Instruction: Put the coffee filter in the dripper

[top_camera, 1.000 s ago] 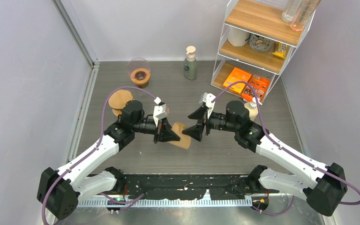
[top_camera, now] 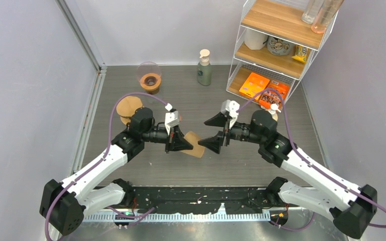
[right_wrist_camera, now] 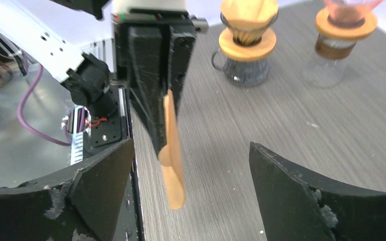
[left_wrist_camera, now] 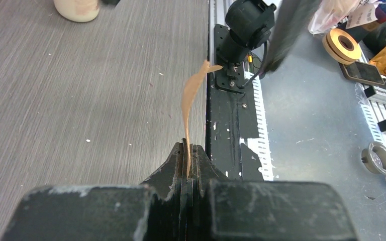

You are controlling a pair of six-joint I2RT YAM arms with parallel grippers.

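Note:
A tan paper filter (top_camera: 193,146) is held upright near mid-table, my left gripper (top_camera: 180,145) shut on it; in the left wrist view it rises thin from the fingertips (left_wrist_camera: 198,160). Just to its right, my right gripper (top_camera: 212,133) stands part open, fingers wide either side of the filter in the right wrist view, not closed on it. The dripper (right_wrist_camera: 246,22) sits on a glass carafe (right_wrist_camera: 244,70) with a wooden collar, behind the left gripper, with tan paper visible in it.
A second clear dripper (top_camera: 148,70) stands at the back left, a green pump bottle (top_camera: 204,73) at the back centre, a shelf rack (top_camera: 281,20) at the back right. The table's front middle is clear.
My right arm has drawn back to the right from the filter, its fingers appearing further apart. The left arm and filter stay almost still.

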